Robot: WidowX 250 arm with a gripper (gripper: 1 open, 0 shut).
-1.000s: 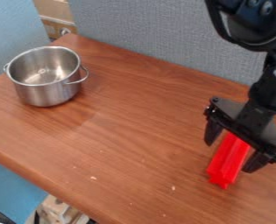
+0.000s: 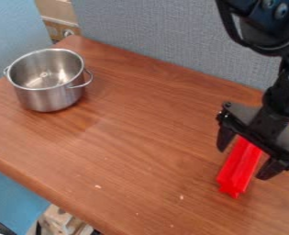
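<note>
A red oblong block (image 2: 238,173) lies on the wooden table at the right. My black gripper (image 2: 246,155) is open over it, its two fingers on either side of the block's upper part; whether they touch it I cannot tell.
A steel pot (image 2: 46,90) with two handles stands at the far left of the table (image 2: 134,165). The middle of the table is clear. A grey padded wall backs the table, and a blue surface borders it at the left.
My gripper has shifted very slightly to the right. The red block and the pot look unmoved.
</note>
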